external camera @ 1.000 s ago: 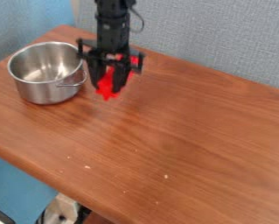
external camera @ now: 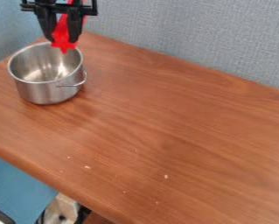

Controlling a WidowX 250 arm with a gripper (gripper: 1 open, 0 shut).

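Observation:
My black gripper (external camera: 59, 19) is at the top left, above the steel pot (external camera: 42, 83), holding a red object (external camera: 61, 37) that hangs over the pot's back rim. The fingers are partly hidden behind or around the red object. The pot stands upright at the table's left edge, its wire handle on the right side.
The wooden table (external camera: 177, 140) is clear across the middle and right apart from a few small specks. A textured grey wall (external camera: 200, 44) runs along the back. The table's left edge drops to a blue area.
My gripper has carried the red object up and to the left, from right of the pot to above it. The pot has stayed in place.

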